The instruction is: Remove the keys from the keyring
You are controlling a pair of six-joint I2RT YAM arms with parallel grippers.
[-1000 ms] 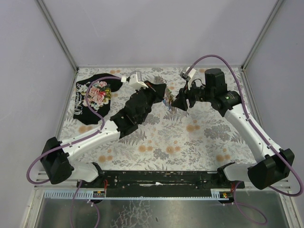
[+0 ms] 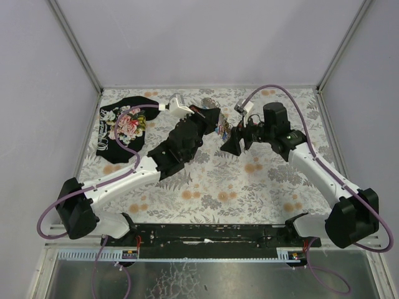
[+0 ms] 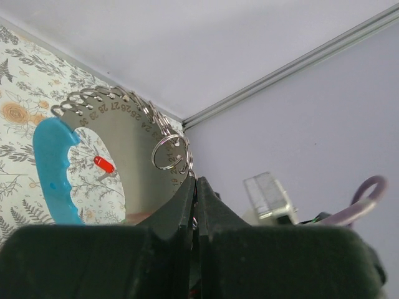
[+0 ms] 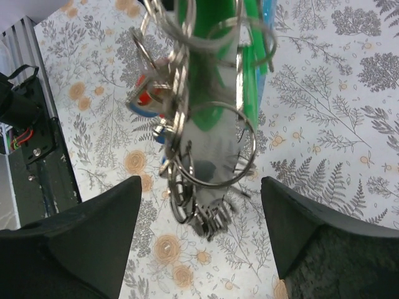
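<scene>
My left gripper [image 2: 213,118] is shut at upper centre; a chain of metal rings [image 3: 169,139] shows just beyond its fingertips in the left wrist view, with a grey numbered strip [image 3: 124,143], a blue-handled piece [image 3: 53,168] and a small red piece [image 3: 104,164]. Whether anything thin is between those fingers is unclear. My right gripper [image 2: 235,138] stands open to the right of the hanging bunch. In the right wrist view, blurred rings [image 4: 212,143] and green, blue and metal pieces hang between and above its open fingers.
A black floral cloth [image 2: 124,128] lies at the left of the patterned table [image 2: 212,187]. The front half of the table is clear. Grey walls border the back and sides.
My right gripper and arm have moved slightly downward in the top view, toward the table's front, and changed angle. The left gripper is nearly unchanged.
</scene>
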